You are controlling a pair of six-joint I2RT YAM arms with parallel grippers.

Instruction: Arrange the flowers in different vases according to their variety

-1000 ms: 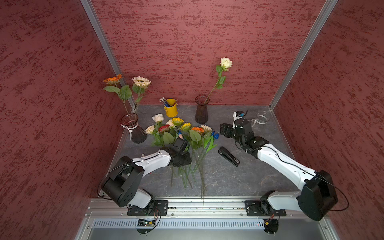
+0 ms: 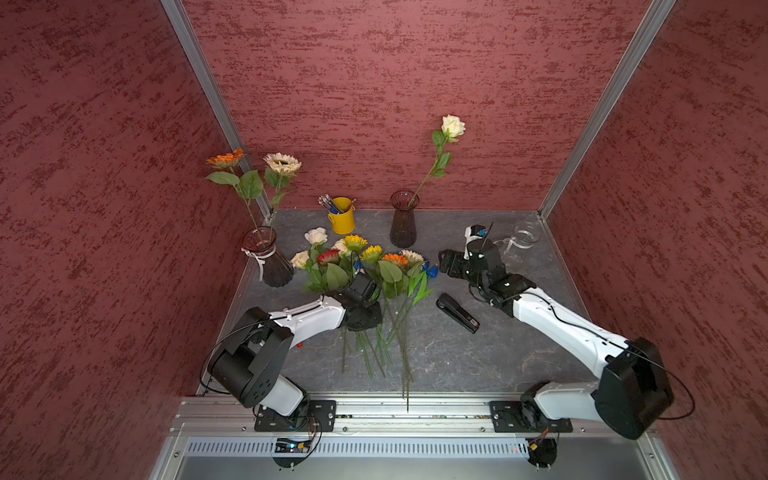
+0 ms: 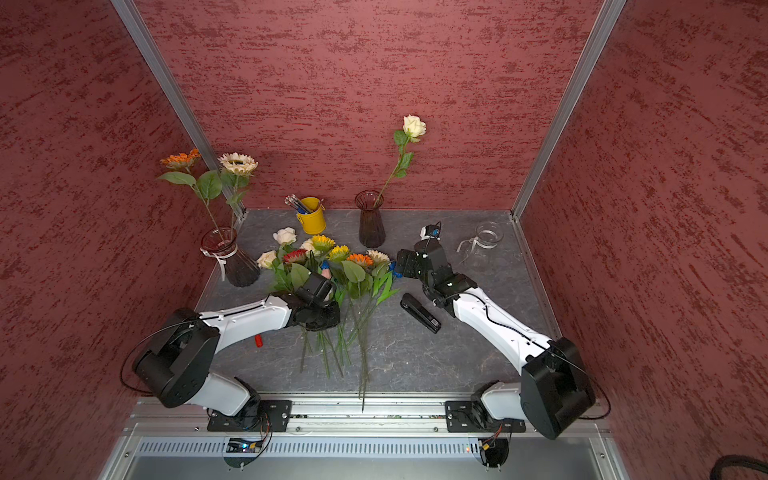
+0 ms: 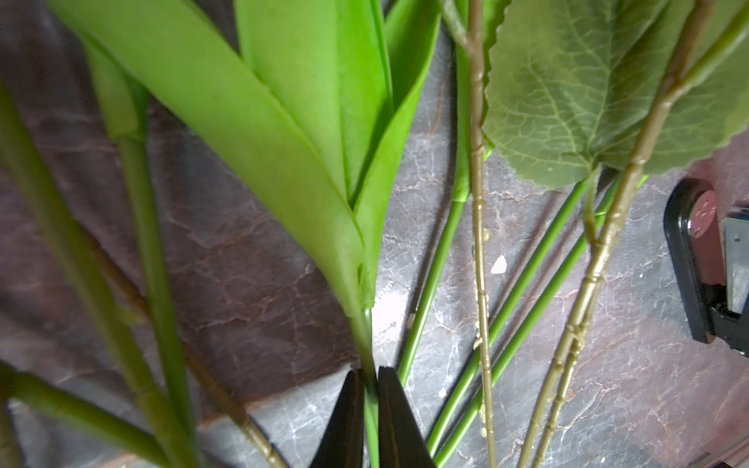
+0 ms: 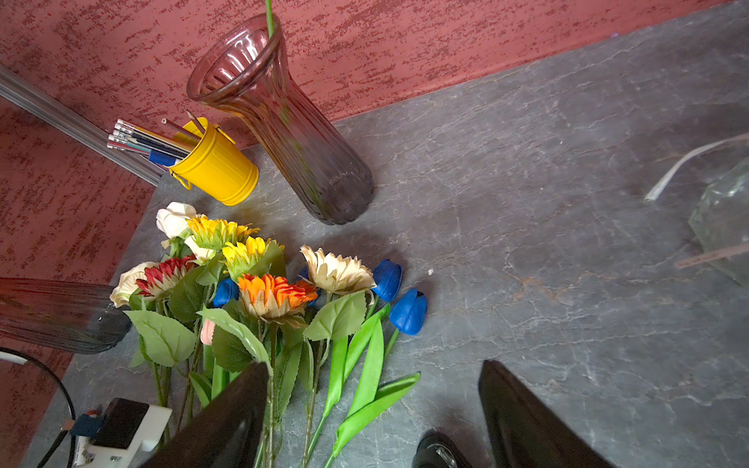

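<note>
Mixed flowers lie in a loose pile mid-table: white roses (image 5: 175, 219), an orange daisy-like bloom (image 5: 274, 296), a cream one (image 5: 337, 270), yellow ones (image 5: 245, 254), a red one (image 5: 164, 275) and blue tulips (image 5: 409, 312). My left gripper is shut on a thin green stem (image 4: 363, 337) below broad leaves; its bloom is out of that view. To the pile's right, my right gripper stands open and empty. One white rose (image 2: 453, 127) rises from the back dark vase (image 2: 403, 228). The left vase (image 2: 276, 265) holds an orange and a cream bloom.
A yellow pencil bucket (image 2: 342, 217) stands behind the pile. The black stapler (image 2: 457, 313) lies right of the stems. A clear glass vase (image 2: 526, 235) with a ribbon is at the back right. Bare table lies at the front right.
The left arm has shifted very slightly, its gripper still low among the stems. The right arm is nearly unchanged, and the vases stand where they were.
</note>
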